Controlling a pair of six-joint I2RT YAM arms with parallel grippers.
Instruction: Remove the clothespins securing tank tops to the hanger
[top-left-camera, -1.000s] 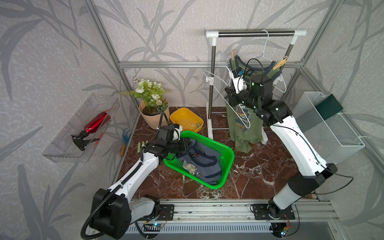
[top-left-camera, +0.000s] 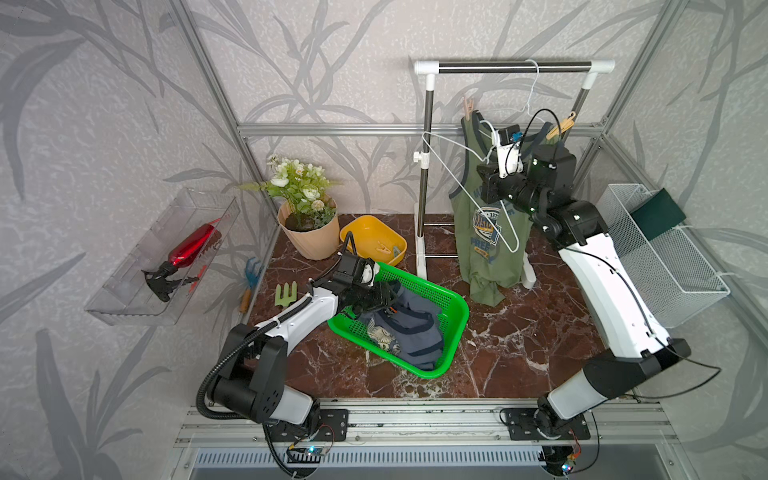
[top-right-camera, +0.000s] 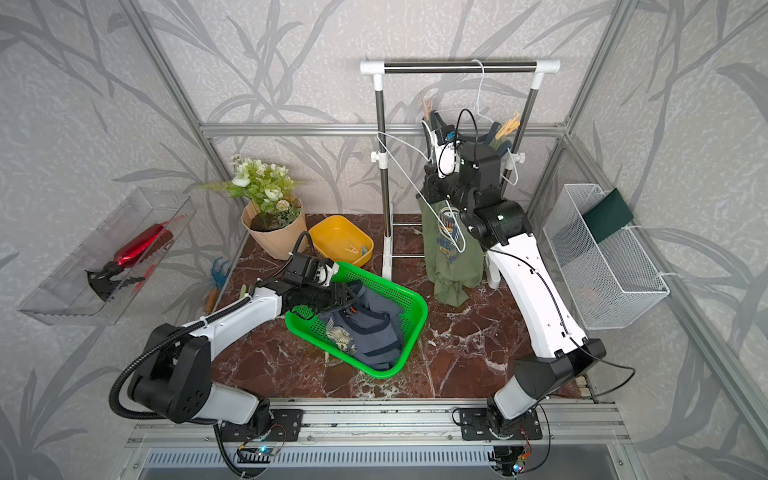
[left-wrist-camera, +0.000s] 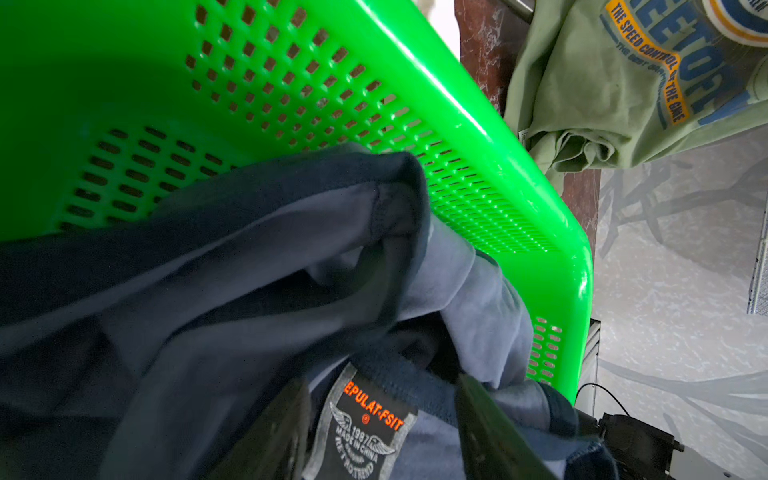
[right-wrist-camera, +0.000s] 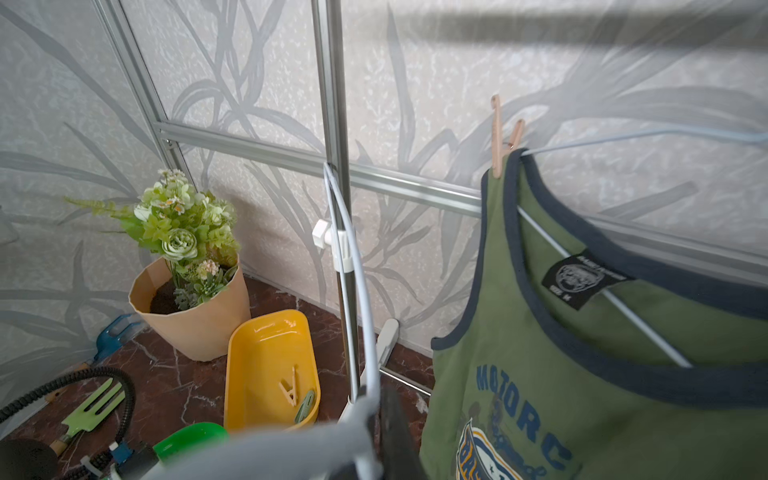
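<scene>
A green tank top (top-left-camera: 488, 240) hangs from the rack on a white hanger with its hook over the rail. A pale wooden clothespin (right-wrist-camera: 497, 136) grips its left strap; a yellowish clothespin (top-left-camera: 562, 125) is at the right strap. My right gripper (top-left-camera: 489, 185) is shut on a second, bare white hanger (top-left-camera: 457, 176), in front of the green top. A grey-blue tank top (top-left-camera: 412, 320) lies crumpled in the green basket (top-left-camera: 460, 320). Over its neck label my left gripper stands with fingers apart, nothing visibly clamped between them.
A yellow tray (right-wrist-camera: 268, 352) holds two loose clothespins. The flower pot (top-left-camera: 310, 236) stands behind it on the left. Rack posts (top-left-camera: 425, 184) flank the green top; a white wire basket (top-left-camera: 664, 256) hangs at right. The floor right of the green basket is clear.
My right gripper moved right with the bare hanger, across the green top. The left gripper shifted slightly right over the green basket.
</scene>
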